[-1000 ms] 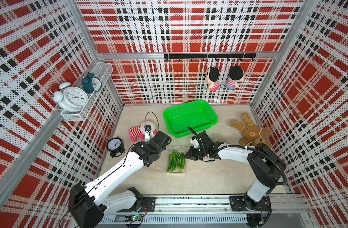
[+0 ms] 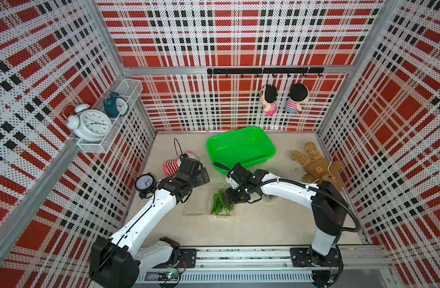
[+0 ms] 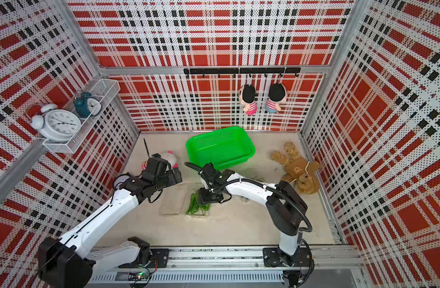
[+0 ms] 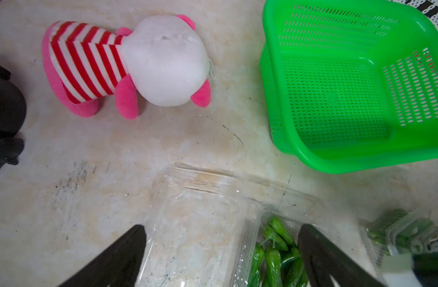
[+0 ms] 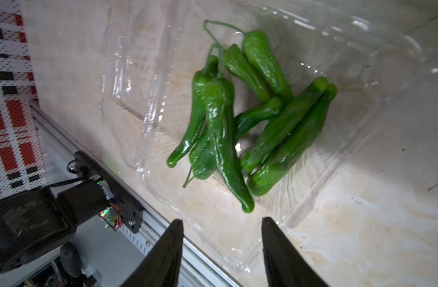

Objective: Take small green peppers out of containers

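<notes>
An opened clear container holds several green peppers at the front middle of the table. My right gripper is over it, open, with nothing between its fingertips. My left gripper stands open above the empty lid side, left of the peppers, with nothing held. A second clear container with peppers is partly hidden behind the right arm in the top views.
A green basket sits at the back middle. A striped plush toy and dark clock lie left, a brown plush toy right. The front left table is clear.
My right gripper has moved left and toward the front, over the peppers. My left arm went back and left; the lid side has come into view.
</notes>
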